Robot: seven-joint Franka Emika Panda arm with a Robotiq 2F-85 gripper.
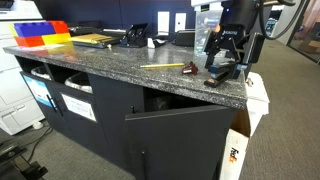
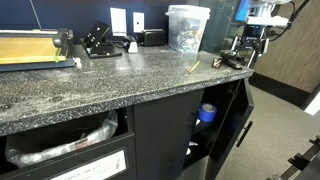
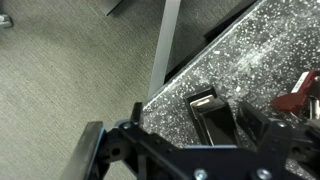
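Note:
My gripper stands open above the counter corner, its fingers spread to either side of a black elongated object (image 3: 214, 120) with a silvery end. In the wrist view this object lies on the speckled counter near its edge, and its lower part is hidden by the gripper body. From exterior view 1, the gripper (image 1: 226, 62) is low over the dark objects (image 1: 216, 82) at the counter's right end and partly covers them. Whether the fingers touch anything cannot be made out. A dark red item (image 1: 190, 68) rests just left of them.
A yellow pencil-like stick (image 1: 162, 66) lies farther left on the counter (image 1: 120, 64). Behind stands a clear plastic bin (image 2: 187, 28). Below the counter a black cabinet door (image 1: 180, 145) hangs open. Colored blocks (image 1: 42, 32) and a black stand (image 2: 100, 40) sit farther away.

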